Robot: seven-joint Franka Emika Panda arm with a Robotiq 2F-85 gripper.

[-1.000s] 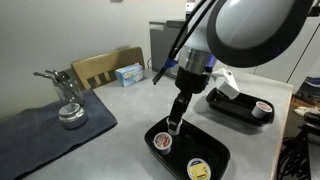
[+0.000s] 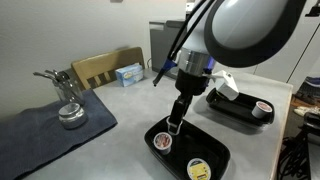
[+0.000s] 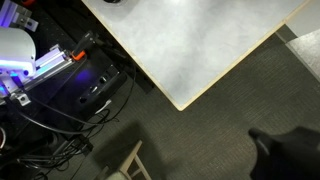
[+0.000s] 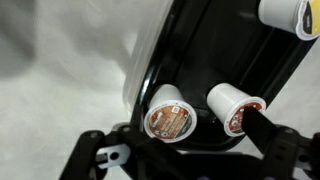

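Over the near black tray (image 2: 187,136) my gripper (image 2: 205,98) hangs open, its fingers spread wide with nothing between them. Inside that tray sit a pod with a reddish lid (image 2: 163,143), a white pod (image 2: 174,126) close to the left finger, and a yellow-lidded pod (image 2: 199,170). In the wrist view, a brown-labelled pod (image 4: 170,118) and a tilted white pod (image 4: 234,107) lie at one end of the tray, ahead of the dark fingers. Another pod (image 4: 288,14) shows at the upper right, partly cut off.
A second black tray (image 2: 225,106) with one pod (image 2: 262,109) stands to the right. At left, a dark mat (image 2: 50,130) carries a metal canister (image 2: 72,115) and a utensil holder (image 2: 67,88). A blue box (image 2: 130,74) and wooden rack (image 2: 97,66) are at the back. The table is clear between the dark mat and the near tray.
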